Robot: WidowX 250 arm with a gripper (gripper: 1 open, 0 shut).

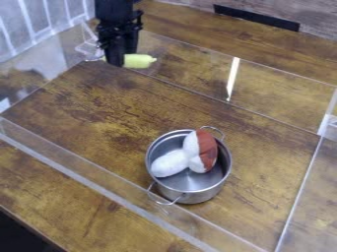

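At the upper left, my black gripper [121,55] is shut on a pale yellow-green object [137,61], held just over the back left of the wooden board. A steel pot [188,190] with two handles sits at the lower middle, holding white plush-looking items [170,163] and a red-and-white one [206,148]. My fingertips are small and partly hidden by the held thing.
Clear plastic walls [79,156] border the wooden work area [132,108]. The middle of the board is bare. A white strip [232,79] shows at the back right.
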